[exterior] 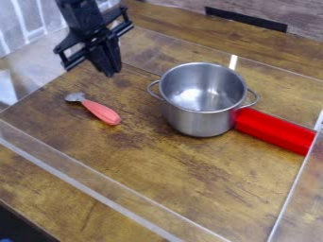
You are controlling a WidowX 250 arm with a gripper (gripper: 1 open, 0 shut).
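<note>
My black gripper (pixel 89 49) hangs in the upper left, raised above the wooden table (pixel 139 189); I see nothing between its fingers. Below it lies a utensil with a pink-red handle (pixel 101 112) and a small metal head, flat on the table. A steel pot (pixel 202 112) with two side handles stands to the right.
A red bar (pixel 275 132) lies beside the pot at the right. Clear plastic edges run along the left and right of the table. The front of the table has a clear plastic edge too.
</note>
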